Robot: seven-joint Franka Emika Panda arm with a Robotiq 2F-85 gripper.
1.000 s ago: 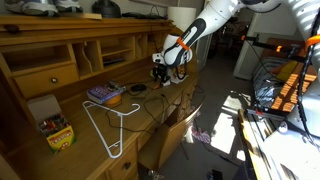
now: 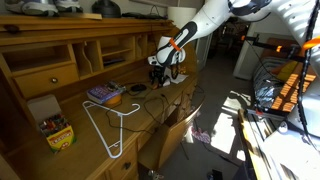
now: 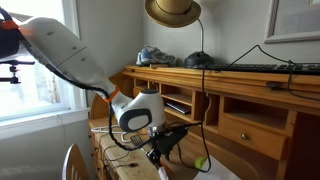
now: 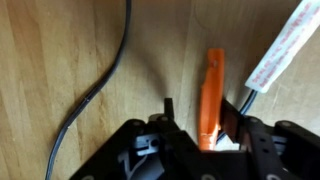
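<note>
In the wrist view a long orange object (image 4: 211, 98) lies between the fingers of my gripper. It is close to the right finger, while a gap shows on the left finger's side, so the fingers stand part open. The lower end of the orange object is hidden by the gripper. In exterior view 1 my gripper (image 2: 156, 76) is low over the far end of the wooden desk (image 2: 90, 150). Exterior view 2 shows the gripper (image 3: 163, 157) pointing down at the desk, its fingertips hard to make out.
A white strip (image 4: 283, 47) and a black cable (image 4: 90, 97) flank the gripper. On the desk are a white hanger (image 2: 104, 126), an orange pot (image 2: 112, 88) and a box of crayons (image 2: 57, 133). Cubbies and drawers (image 2: 50, 78) line the back.
In exterior view 1 the arm's upper links have shifted slightly, while the gripper stays low at about the same spot on the desk. The desk objects look unmoved.
</note>
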